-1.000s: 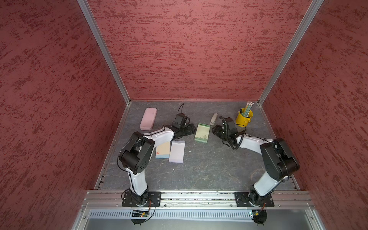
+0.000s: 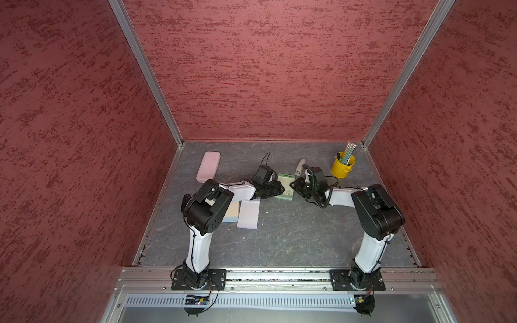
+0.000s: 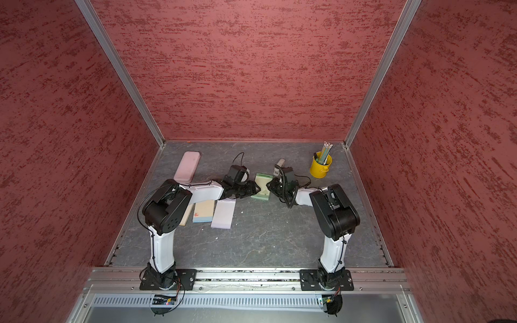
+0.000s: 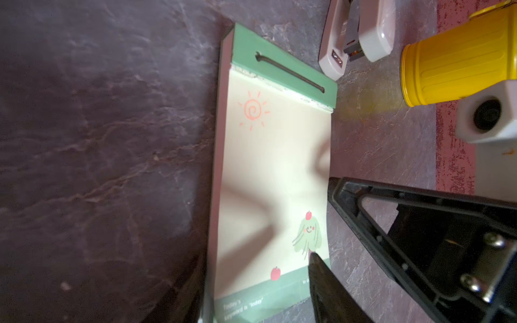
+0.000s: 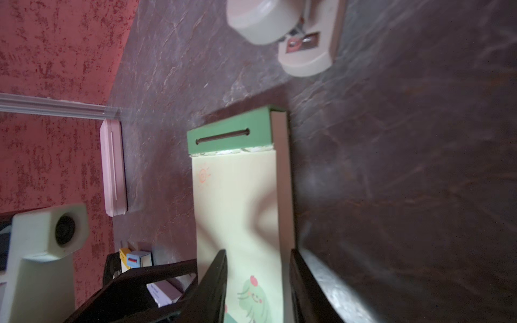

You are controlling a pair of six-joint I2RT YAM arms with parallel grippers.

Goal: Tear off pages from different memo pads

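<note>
A cream memo pad with green header (image 4: 272, 161) lies mid-table, sun and small character printed on its top page. My left gripper is low at its left side, fingers apart over the pad's lower end. My right gripper is at its right side, fingers parted, one over the page and one by the pad's edge. Neither visibly lifts a page. A lilac pad (image 2: 247, 215) and a blue-edged pad (image 3: 203, 212) lie front left, partly under the left arm.
A white stapler (image 2: 300, 167) sits just behind the green pad. A yellow pencil cup (image 2: 342, 168) stands back right, a pink case (image 2: 208, 164) back left. The front middle table is clear.
Both arms have moved inward toward the green pad, the left gripper rightward and the right one leftward, so both now flank it closely.
</note>
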